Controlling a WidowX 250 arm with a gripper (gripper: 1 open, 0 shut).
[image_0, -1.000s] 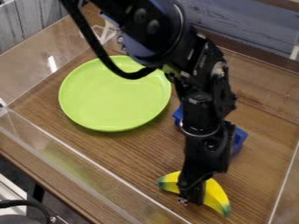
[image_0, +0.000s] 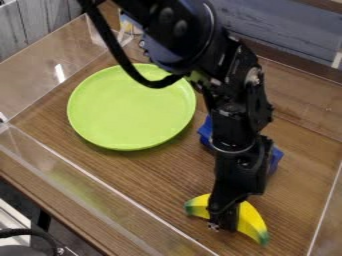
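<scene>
My black gripper (image_0: 225, 214) is low at the front right, shut on a yellow banana (image_0: 251, 225) with greenish tips that lies at the wooden surface. The arm reaches down from the top of the view and hides part of a blue object (image_0: 273, 159) behind it.
A green plate (image_0: 123, 109) lies on the left half of the wooden surface (image_0: 120, 185). Clear walls edge the space at left and front, and a grey wall (image_0: 294, 40) stands at the back. Bare wood lies between plate and banana.
The gripper and banana have shifted very slightly to the right. The plate has not moved.
</scene>
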